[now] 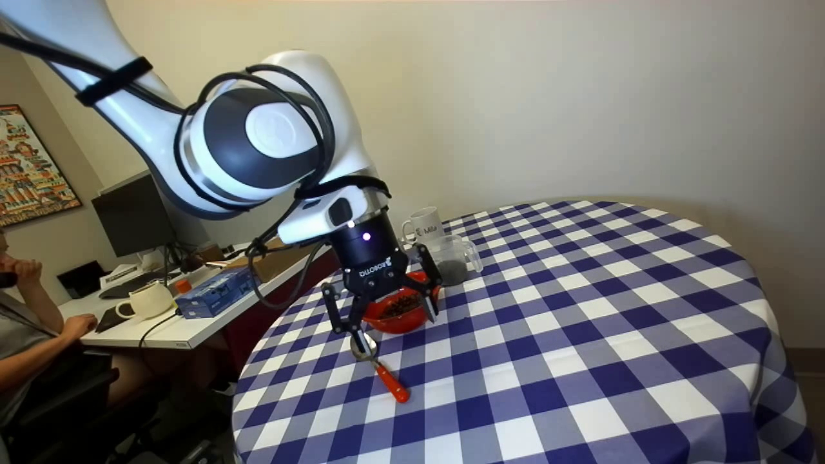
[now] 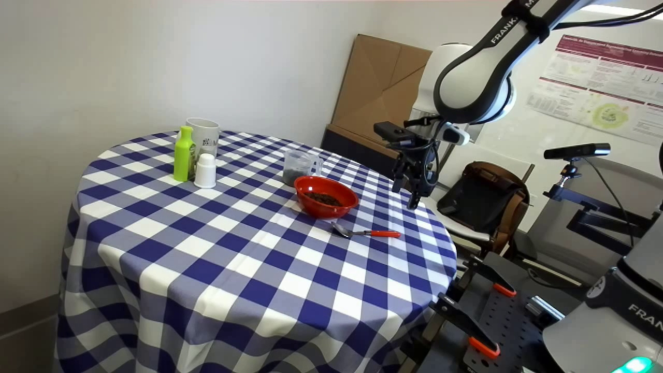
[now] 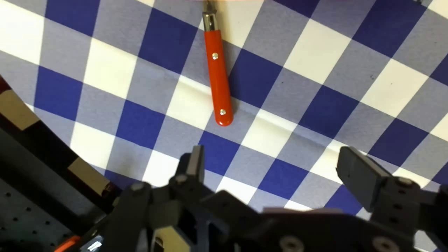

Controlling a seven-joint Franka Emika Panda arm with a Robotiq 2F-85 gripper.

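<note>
My gripper (image 1: 396, 326) is open above the table, its fingers spread and nothing between them. A spoon (image 2: 377, 233) with a red handle lies flat on the checkered cloth. In the wrist view the spoon's red handle (image 3: 218, 77) lies beyond the fingertips, apart from them, and its bowl is out of frame. Behind the spoon sits a red bowl (image 2: 327, 198) with dark bits inside; in exterior view 1 my gripper partly covers it. Exterior view 2 puts my gripper (image 2: 404, 196) toward the table's edge, beyond the handle's end.
Beside the bowl stands a clear measuring cup (image 2: 302, 167) with dark contents. Farther off are a white mug (image 2: 205, 135), a green bottle (image 2: 184, 154) and a white shaker (image 2: 205, 171). Much of the checkered tablecloth (image 1: 572, 325) is clear.
</note>
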